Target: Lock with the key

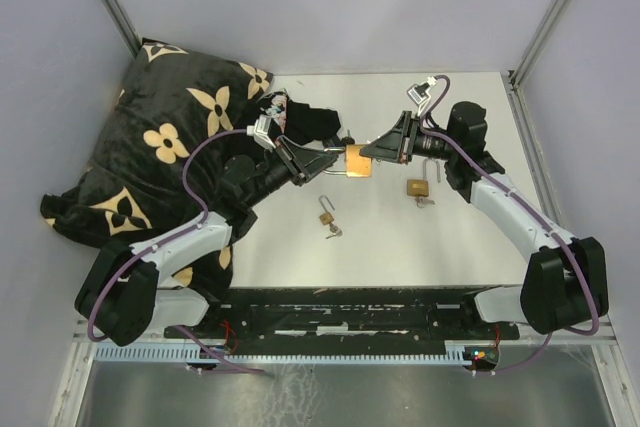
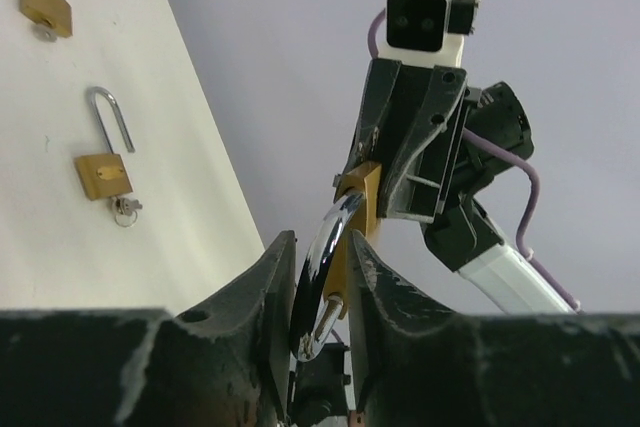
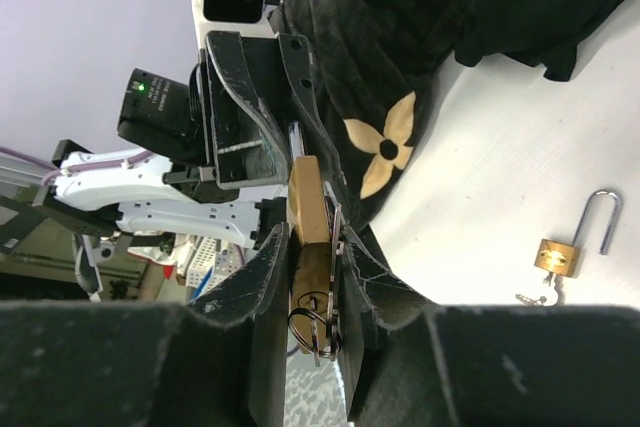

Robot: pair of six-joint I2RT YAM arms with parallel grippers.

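Observation:
A brass padlock [image 1: 358, 161] hangs in the air between my two grippers. Its silver shackle [image 2: 318, 277] points to my left gripper, whose fingers stand partly apart on either side of the metal. Whether they touch it is hard to tell. On the padlock's other end, my right gripper is shut on the lock body, with the key's rings showing between the fingers. The key's blade is hidden. I cannot tell whether the shackle's free leg sits in its hole.
Another open padlock with keys [image 1: 417, 188] lies on the table to the right. A smaller open padlock [image 1: 327, 218] rests near the middle. Dark flowered cushion [image 1: 165, 137] and black cloth [image 1: 310, 122] are at left and back. The front of the table is clear.

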